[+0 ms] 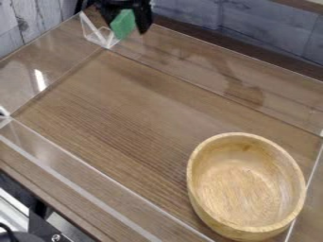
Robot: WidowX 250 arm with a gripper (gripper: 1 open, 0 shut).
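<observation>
At the top of the camera view my dark gripper (124, 13) is low over the back-left of the counter, partly cut off by the frame edge. A green object (123, 25) is at its fingers, beside a clear, angular white-edged holder (98, 34). Whether the green object rests in the holder or is still touched by the fingers is hard to tell at this size.
A wooden bowl (245, 184) sits at the front right. The wooden counter (139, 113) is bare through the middle, with a grey wall (271, 38) behind and a panelled wall at the left.
</observation>
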